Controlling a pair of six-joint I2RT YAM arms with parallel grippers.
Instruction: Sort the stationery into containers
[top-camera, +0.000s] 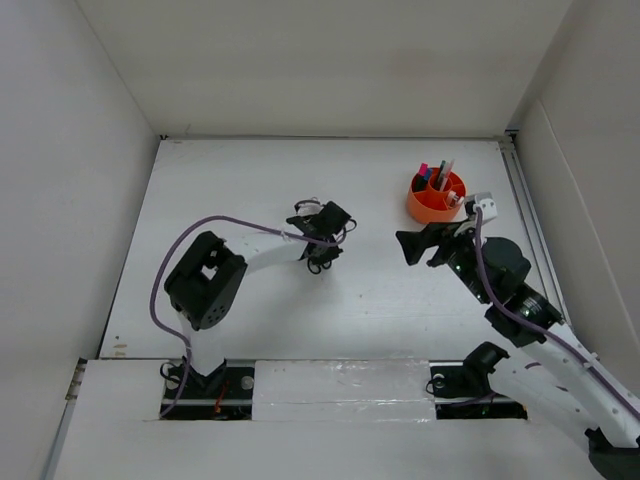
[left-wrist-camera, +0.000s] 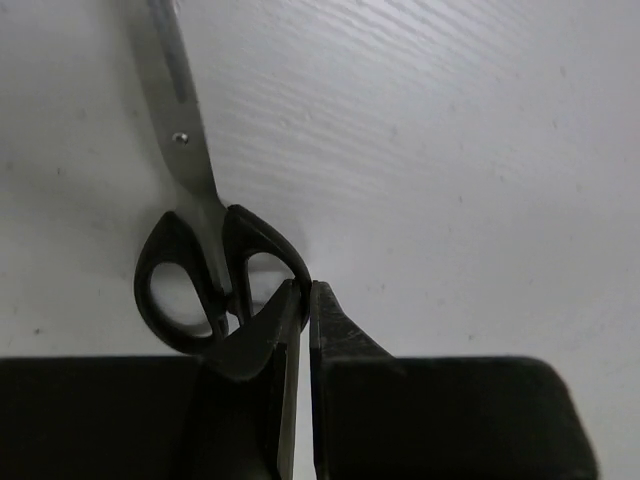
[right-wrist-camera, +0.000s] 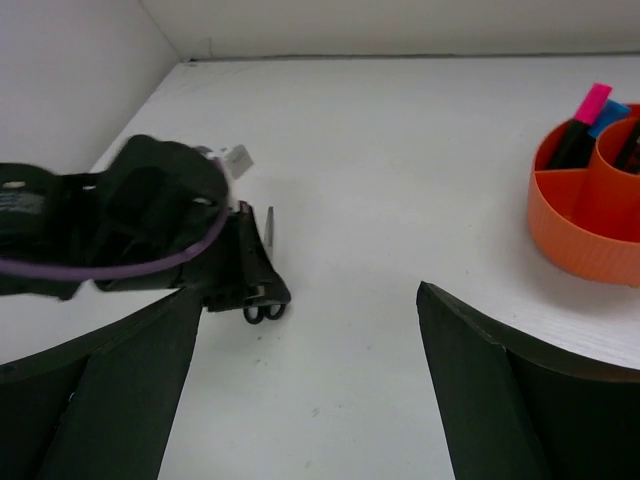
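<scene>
Black-handled scissors (left-wrist-camera: 185, 140) lie flat on the table, one handle loop between the fingers of my left gripper, which is shut on that loop. Their blades run up and away in the left wrist view. From above, the left gripper (top-camera: 325, 254) is near the middle of the table, with only the dark loops showing below it. The orange divided container (top-camera: 430, 207) stands at the back right, holding several pens (top-camera: 446, 172) and markers. My right gripper (top-camera: 412, 247) is in front of the container; its fingers (right-wrist-camera: 490, 380) stand wide apart with nothing between them.
White walls (top-camera: 330, 70) close in the table at the back and sides. Bare table (top-camera: 375, 290) lies between the two arms. An orange compartment wall (right-wrist-camera: 580, 250) shows at the right of the right wrist view.
</scene>
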